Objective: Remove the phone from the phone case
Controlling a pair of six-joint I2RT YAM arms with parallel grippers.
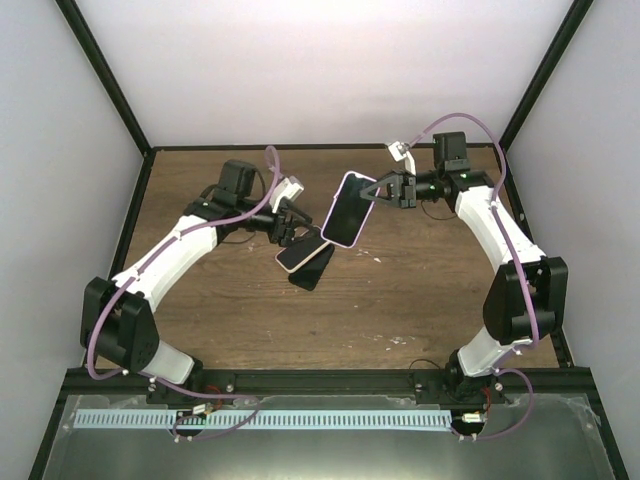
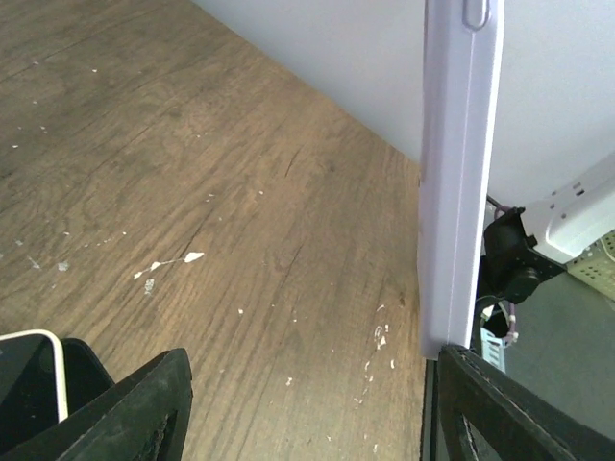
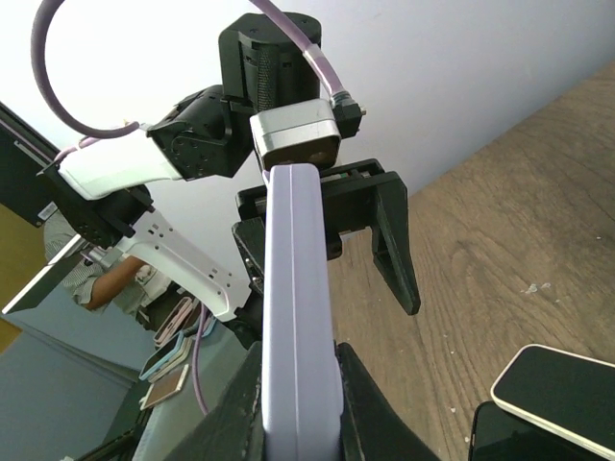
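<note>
A black-screened phone [image 1: 349, 212] sits in a lilac case [image 3: 296, 317], raised above the table. My right gripper [image 1: 371, 190] is shut on the cased phone near its far right end, with one finger on either side in the right wrist view. Facing its other end is my left gripper [image 1: 308, 231], its fingers [image 2: 144, 408] parted. The left wrist view has the case [image 2: 459, 182] edge-on at the right finger's tip; whether they touch, I cannot tell. No gap shows between phone and case.
Below the left gripper, a light-rimmed phone [image 1: 301, 252] lies partly over a black flat piece [image 1: 312, 270] on the wooden table [image 1: 400, 300]. The table's front and right are clear apart from small pale marks.
</note>
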